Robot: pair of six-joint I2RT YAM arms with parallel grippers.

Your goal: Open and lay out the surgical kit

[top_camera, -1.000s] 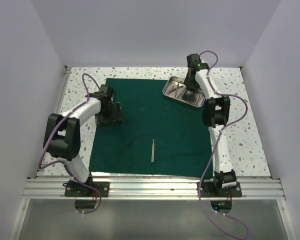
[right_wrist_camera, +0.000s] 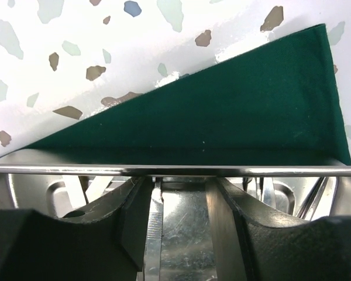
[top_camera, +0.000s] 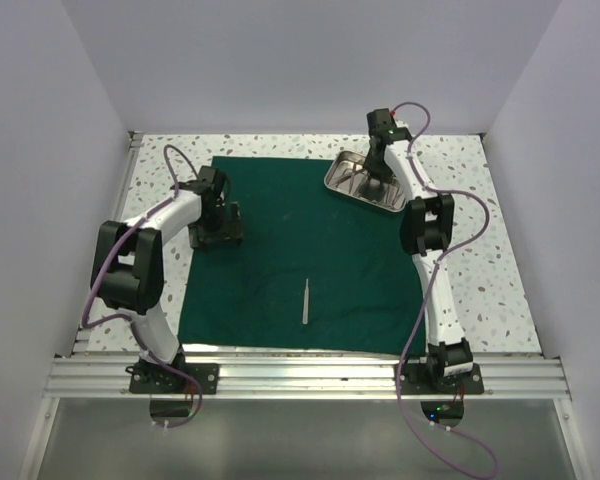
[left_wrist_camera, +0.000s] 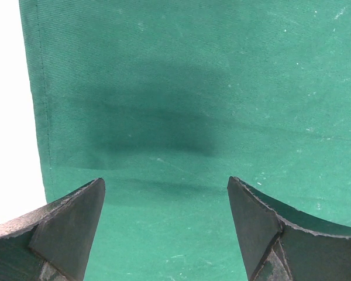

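The steel tray [top_camera: 340,190] of surgical instruments sits at the back right of the green cloth [top_camera: 280,240]. My right gripper is part open just inside the tray's near-horizontal rim [right_wrist_camera: 105,170] in the right wrist view, with a ridged steel instrument [right_wrist_camera: 154,234] below between its fingers; contact cannot be told. More instruments lie at both sides of the tray. A single slim instrument [top_camera: 305,302] lies on the front middle of the cloth. My left gripper stands open over bare cloth at the left, nothing between its fingers.
The speckled table [top_camera: 470,300] borders the cloth, with walls at the back and sides. Most of the cloth's left and middle is clear.
The right arm and the tray have shifted slightly to the left. The left arm has barely moved.
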